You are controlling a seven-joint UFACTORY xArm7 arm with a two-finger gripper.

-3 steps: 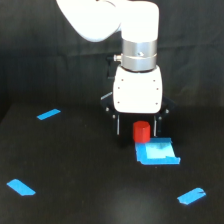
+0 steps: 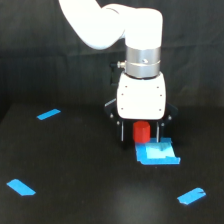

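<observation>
A small red object point(image 2: 141, 132) stands on the dark table. It is at the far left edge of a blue patch point(image 2: 158, 155) and seems to overlap its corner. My gripper point(image 2: 140, 138) points down from the white arm and is open. One of its thin fingers point(image 2: 122, 131) shows on the left of the red object and the other on the right, with gaps visible on both sides. Whether the fingers are level with it in depth is hard to tell. The white hand hides the area just above and behind the red object.
Short blue tape strips lie on the table at the back left point(image 2: 49, 114), the front left point(image 2: 20, 187) and the front right point(image 2: 191, 196). A dark curtain point(image 2: 40, 60) hangs behind. The table's left and front middle are clear.
My arm and gripper have come lower and slightly to the right, so the fingers reach down further beside the red object. The red object and the blue patch have not visibly moved.
</observation>
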